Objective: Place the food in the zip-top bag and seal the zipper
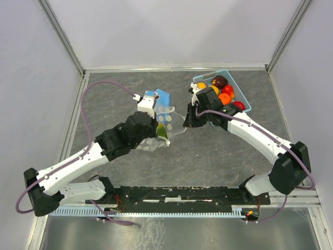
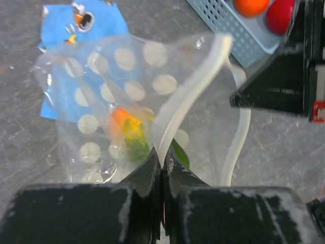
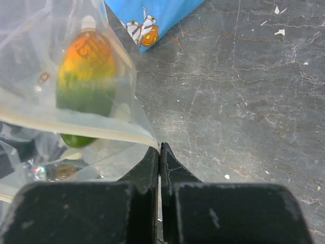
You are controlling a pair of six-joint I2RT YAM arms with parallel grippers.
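A clear zip top bag (image 1: pixel 179 127) with white dots hangs between my two grippers, its mouth partly spread. Inside it lies a green and orange papaya-like food (image 3: pixel 86 76), partly hidden by the left arm in the top view, where only some green shows. My left gripper is shut on one side of the bag's rim. On the opposite side, the right gripper is shut with the thin rim (image 3: pixel 137 134) of the bag running into its fingertips.
A light blue basket (image 1: pixel 240 96) of fruit stands at the back right, partly behind the right arm. Behind the bag lies a blue printed piece (image 1: pixel 163 98). The front of the grey table (image 1: pixel 208 161) is clear.
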